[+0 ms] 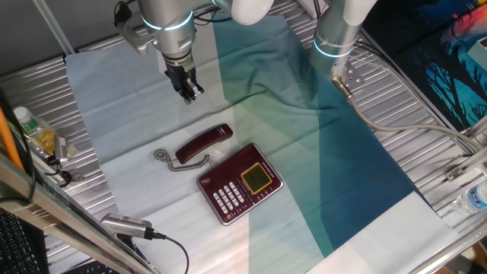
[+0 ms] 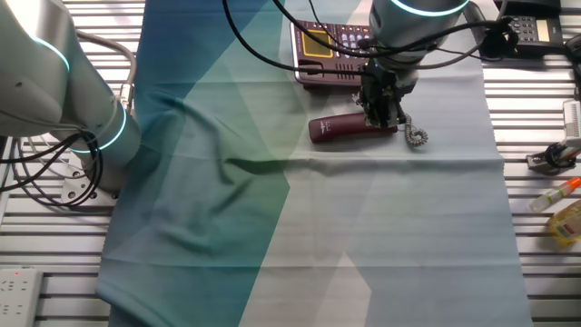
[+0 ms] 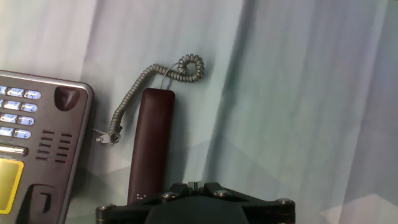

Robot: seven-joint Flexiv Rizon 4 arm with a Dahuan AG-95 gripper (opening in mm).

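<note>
A dark red telephone base [image 1: 240,183] with white keys and a yellow-framed screen rests on the cloth. Its handset [image 1: 204,143] lies off the base, beside it on the cloth, and the coiled grey cord [image 1: 162,157] curls around one end. My gripper [image 1: 195,96] hangs above the cloth, apart from the handset. In the wrist view the fingertips of the gripper meet at the bottom centre with nothing showing between them. There they overlap the near end of the handset [image 3: 151,140] in the picture. From the opposite side, the arm partly covers the phone base [image 2: 331,45].
A silver cylindrical device [image 1: 128,226] with a black cable is at the cloth's near left. Bottles [image 1: 38,131] stand off its left edge. My arm's base [image 1: 335,49] occupies the back right. Wrinkled cloth [image 2: 218,218] leaves wide free room.
</note>
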